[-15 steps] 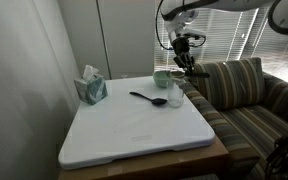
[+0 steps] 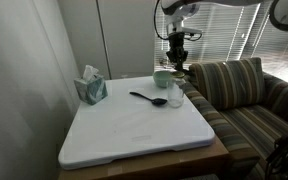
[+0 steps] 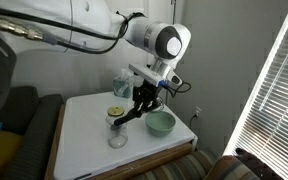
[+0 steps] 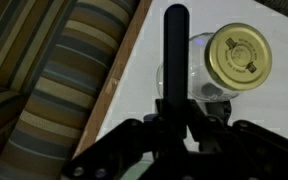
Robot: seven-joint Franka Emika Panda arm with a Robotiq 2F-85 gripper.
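Observation:
My gripper is shut on a long black handle-like tool (image 4: 176,50), which sticks out ahead of the fingers in the wrist view. In exterior view 2 the gripper (image 3: 144,106) holds the tool (image 3: 128,116) slanting down to the left, in front of the clear jar (image 3: 118,138). A round gold lid (image 4: 240,56) appears over the jar (image 4: 200,82), just right of the tool in the wrist view; whether the tool touches the jar, I cannot tell. Exterior view 1 has the gripper (image 2: 178,60) above the table's far right corner.
A pale green bowl (image 3: 159,123) sits beside the jar. On the white table (image 2: 124,135) lie a black spoon (image 2: 147,98) and, at the left, a tissue box (image 2: 91,86). The striped sofa (image 2: 234,90) borders the right edge. The table's near part is clear.
In exterior view 1 my gripper has moved left, and the dark tool, earlier pointing right over the sofa, has swung round towards the camera and appears foreshortened. Table objects look unmoved.

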